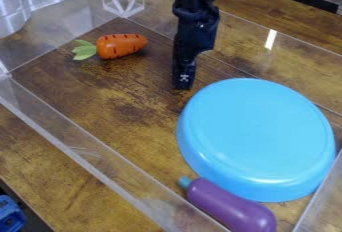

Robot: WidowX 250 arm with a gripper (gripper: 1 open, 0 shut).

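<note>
My black gripper [185, 74] reaches down from the top centre, its tip low over the wooden board just above and left of a large blue round lid or plate [255, 134]. An orange toy carrot [120, 45] with green leaves lies to its left. A purple toy eggplant [230, 204] lies below the blue disc at the bottom right. Whether the gripper is open or shut is too dark and small to tell.
Clear plastic walls [80, 161] border the wooden work area. The middle left of the board is bare. A blue object [8, 216] sits outside at the bottom left corner.
</note>
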